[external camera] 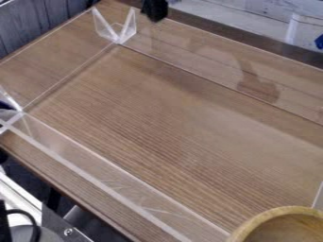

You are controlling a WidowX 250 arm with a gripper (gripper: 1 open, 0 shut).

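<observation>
At the top edge of the camera view, just right of the clear plastic bracket, a dark part of my gripper (155, 11) shows, mostly out of frame. Its fingertips are too dark and small to read, so I cannot tell whether it is open or shut or whether anything is between them.
A wide wooden board (164, 123) with clear plastic strips fills the view, its middle bare. A clear plastic bracket (115, 28) stands at the back left. A round wooden bowl (252, 227) sits at the bottom right corner. Dark cables and hardware lie at the bottom left.
</observation>
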